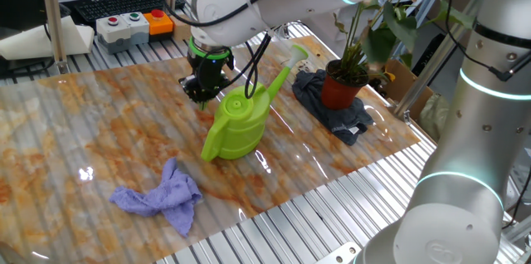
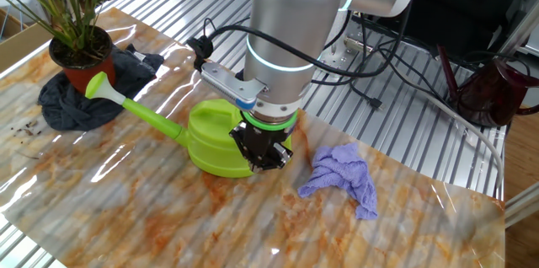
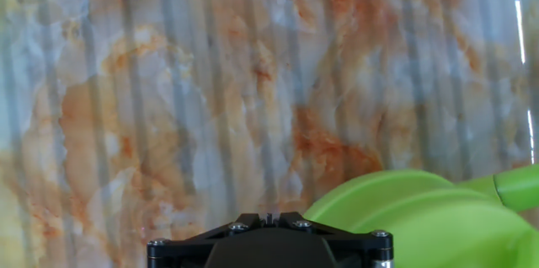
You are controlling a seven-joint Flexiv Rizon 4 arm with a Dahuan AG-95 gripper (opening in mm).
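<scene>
A light green watering can [image 1: 236,129] stands upright on the marbled sheet, its long spout pointing toward the potted plant. My gripper [image 1: 200,98] is low beside the can, on the side away from the spout, fingers pointing down. From the opposite side, the can [image 2: 217,146] is partly covered by the gripper [image 2: 271,165]. In the wrist view, the gripper shows at the bottom edge with its fingertips together and nothing visible between them. The can's green body [image 3: 421,222] is just to its right. Whether they touch is unclear.
A purple cloth [image 1: 166,197] lies crumpled on the sheet. The potted plant [image 1: 338,90] stands on a dark cloth [image 1: 353,120]. Control boxes [image 1: 123,31] sit at the back edge, and a dark red jug [image 2: 493,91] stands off the sheet. The sheet's left part is clear.
</scene>
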